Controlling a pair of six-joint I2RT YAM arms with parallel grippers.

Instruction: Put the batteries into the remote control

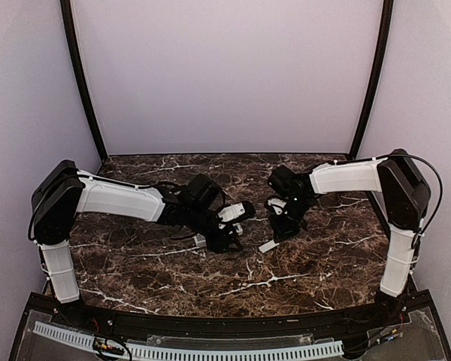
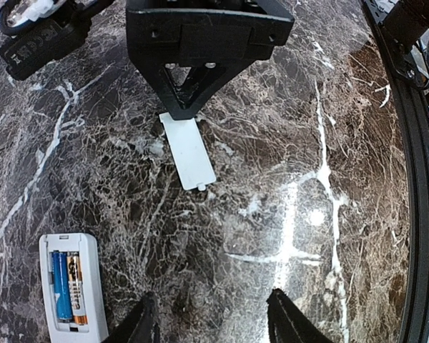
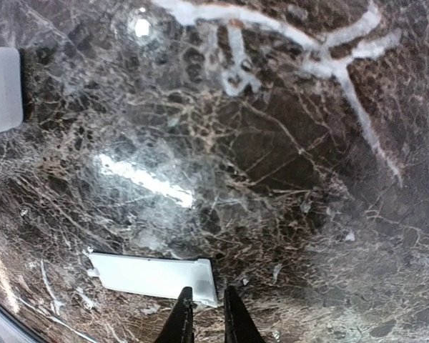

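Note:
In the left wrist view a white remote (image 2: 89,286) lies with its compartment open, holding a blue battery (image 2: 61,286) and a second, copper-banded battery (image 2: 75,286). The white battery cover (image 2: 187,150) lies apart from it on the marble. My left gripper hangs over the table beside the remote, its fingers apart with nothing between them. My right gripper is at one end of the cover, fingertips a little apart; whether they touch it I cannot tell. In the top view both grippers are dark, and the left one partly hides the remote.
The dark marble table (image 1: 150,278) is clear in front of both arms and at the back. Pale walls stand at the sides and behind, and a black rail runs along the front edge.

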